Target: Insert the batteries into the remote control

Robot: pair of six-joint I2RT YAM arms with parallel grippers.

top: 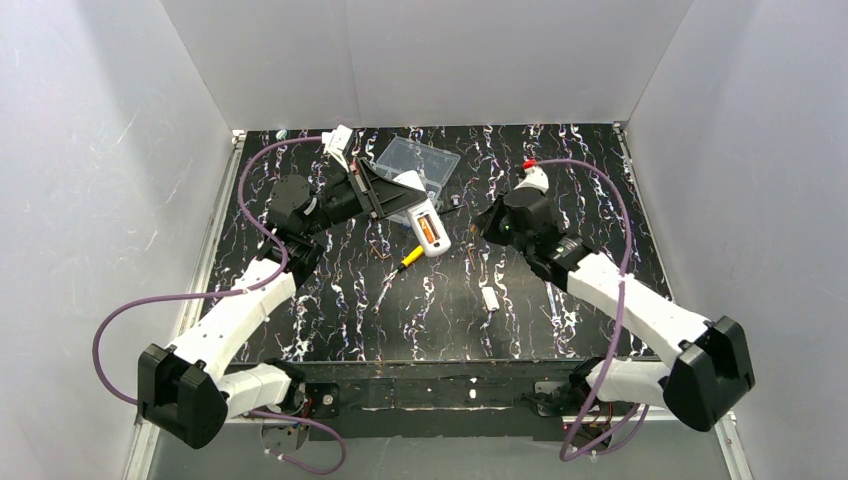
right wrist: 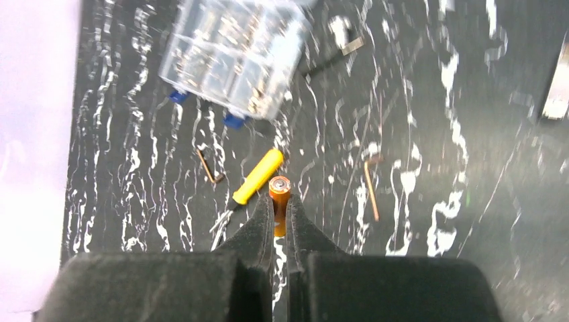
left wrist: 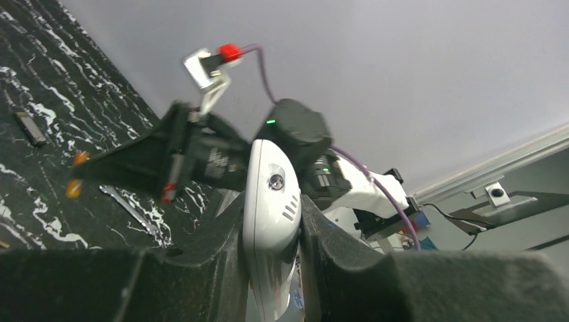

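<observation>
My left gripper [top: 395, 196] is shut on the white remote control [top: 428, 225], held above the mat with its battery bay facing up and an orange battery [top: 428, 228] visible inside. In the left wrist view the remote [left wrist: 272, 201] stands edge-on between the fingers. My right gripper [top: 482, 225] is raised to the right of the remote, apart from it, shut on an orange battery [right wrist: 280, 194], which points out from the fingertips in the right wrist view. A small pale piece [top: 490, 298], possibly the battery cover, lies on the mat below.
A clear plastic parts box [top: 418, 160] sits at the back. A yellow screwdriver [top: 410, 258] lies beneath the remote, with small tools and a wrench [left wrist: 131, 208] around. The front middle of the black marbled mat is mostly free.
</observation>
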